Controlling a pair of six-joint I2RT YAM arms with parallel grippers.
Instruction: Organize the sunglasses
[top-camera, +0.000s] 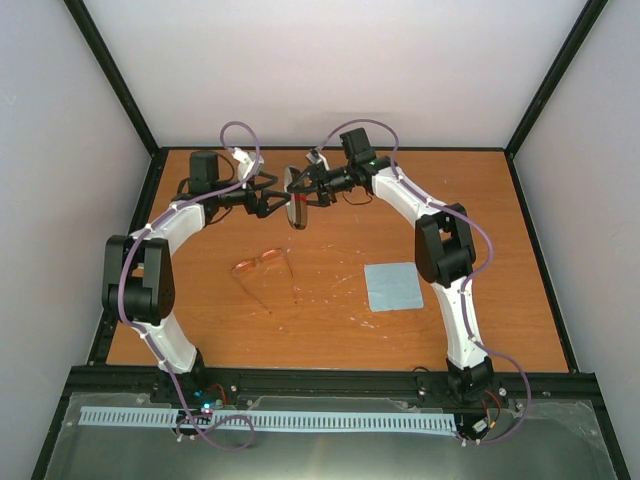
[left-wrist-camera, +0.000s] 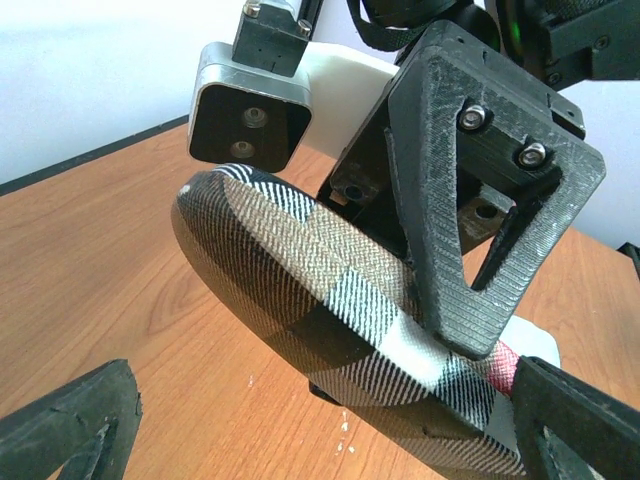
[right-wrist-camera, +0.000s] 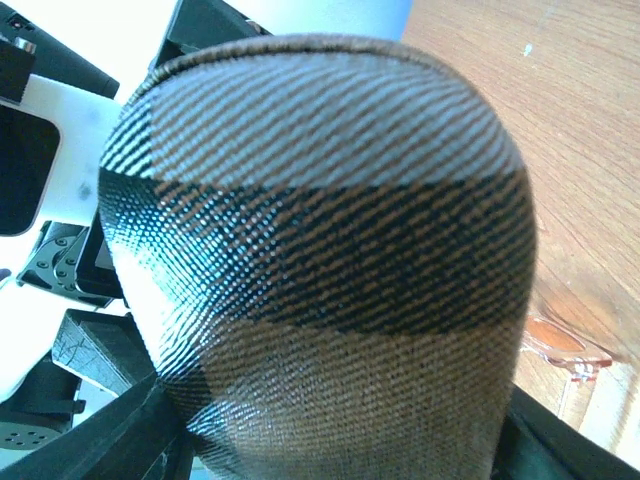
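Observation:
A plaid glasses case (top-camera: 296, 210) (left-wrist-camera: 330, 310) (right-wrist-camera: 310, 260) is held up between both arms above the back middle of the table, my right gripper (top-camera: 310, 185) at it. My left gripper (top-camera: 270, 195) stands open beside it, its two fingers on either side of the case's near end in the left wrist view. Orange-framed sunglasses (top-camera: 260, 262) lie unfolded on the table below, left of centre. The right gripper's fingers are mostly hidden behind the case in its own view.
A light blue cloth (top-camera: 393, 287) lies right of centre on the wooden table (top-camera: 330, 340). The front middle is bare. Dark frame rails (top-camera: 330, 378) border the table.

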